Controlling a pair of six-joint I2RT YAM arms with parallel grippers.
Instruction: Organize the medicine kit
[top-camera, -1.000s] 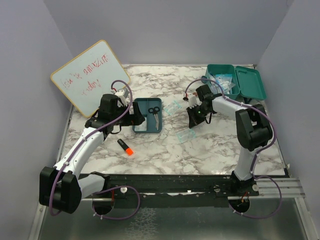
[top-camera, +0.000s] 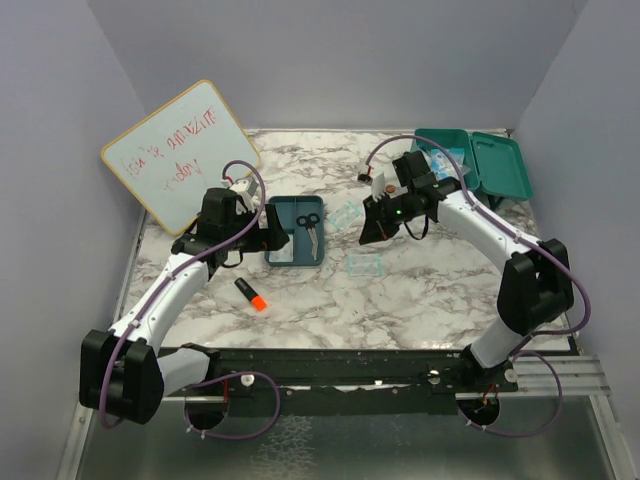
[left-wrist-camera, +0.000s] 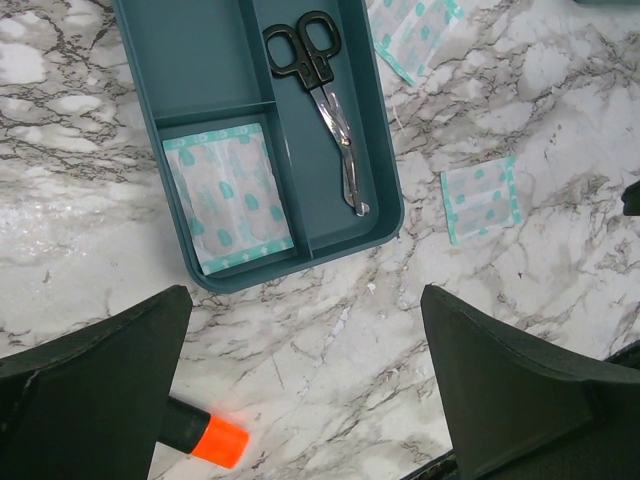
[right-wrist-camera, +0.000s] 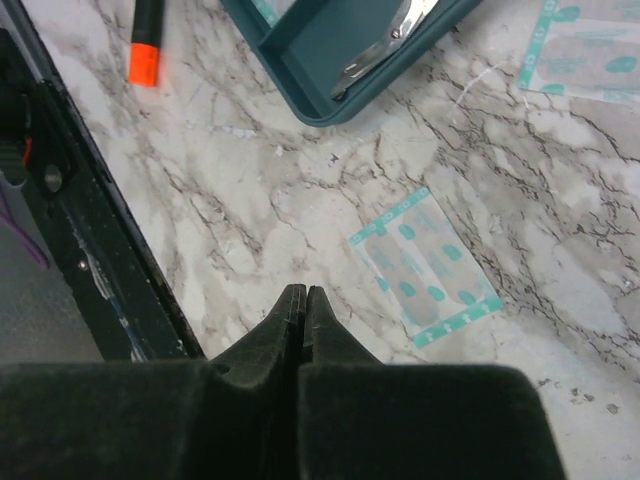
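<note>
A teal kit tray (top-camera: 270, 224) stands left of centre, holding black-handled scissors (left-wrist-camera: 302, 62) in its right compartment and one bandage packet (left-wrist-camera: 225, 195) in the lower left one. A second, flat packet (right-wrist-camera: 428, 265) lies loose on the marble to the tray's right. Another bandage packet (top-camera: 345, 215) rests beside the tray's upper right side. My right gripper hovers above the table, its fingertips together and nothing between them; the flat packet lies apart from them. Over the tray's near side, my left gripper is open and empty.
At the back right, a green bin (top-camera: 452, 137) holds plastic-wrapped items, with its lid (top-camera: 502, 166) alongside. A black and orange marker (top-camera: 251, 294) lies in front of the tray. The whiteboard (top-camera: 180, 155) leans at the back left. Front-right marble is bare.
My right gripper has lifted off the table and moved left, away from the flat packet's edge. That packet has shifted slightly left and turned. The left arm looks almost unmoved.
</note>
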